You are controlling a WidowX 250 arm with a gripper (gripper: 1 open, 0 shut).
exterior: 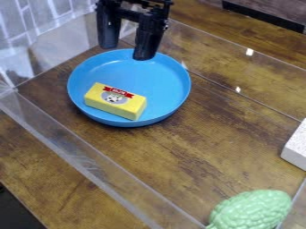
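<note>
My black gripper (128, 36) hangs at the top centre over the back of a blue plate (162, 89), its two fingers wide apart with nothing visible between them. On the plate, toward the front left, lies a yellow block (114, 104) with a red-and-white label, apart from the gripper.
A green brain-shaped object (249, 211) lies at the bottom right and a white block (295, 143) at the right edge. A clear plastic wall runs along the left. The wooden table (167, 170) is bare in front and to the right except for the green object and the white block.
</note>
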